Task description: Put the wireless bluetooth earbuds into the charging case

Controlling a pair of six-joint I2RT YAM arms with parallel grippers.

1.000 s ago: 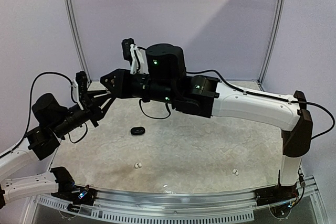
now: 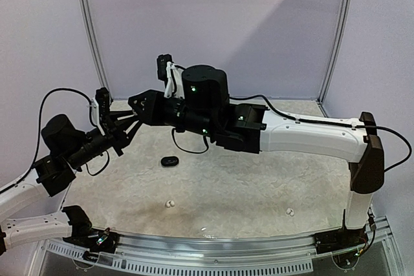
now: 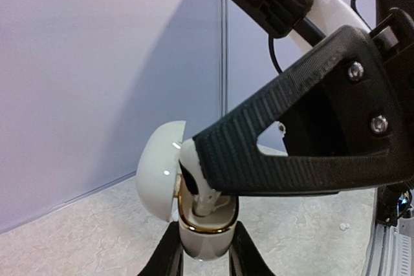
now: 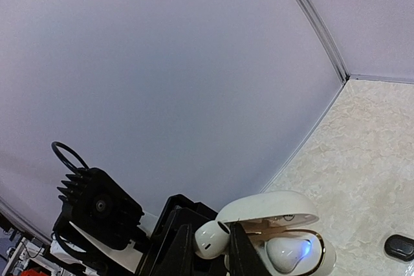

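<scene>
A white charging case [image 3: 207,240] with a gold rim and raised lid is held upright by my left gripper, which is shut on it at the bottom of the left wrist view. My right gripper is shut on a white earbud at the case's opening, its dark finger covering much of the bud in the left wrist view. Another earbud [image 4: 284,253] with a blue light sits in the case. How far the held bud is inserted is hard to tell. In the top view both grippers meet at centre-left.
A small black oval object [image 2: 169,161] lies on the mat. Small white items [image 2: 169,203] lie near the front. The rest of the mat [image 2: 252,185] is clear, with walls around it.
The right arm's wrist has moved slightly down and to the right in the top view. The left arm is almost unchanged.
</scene>
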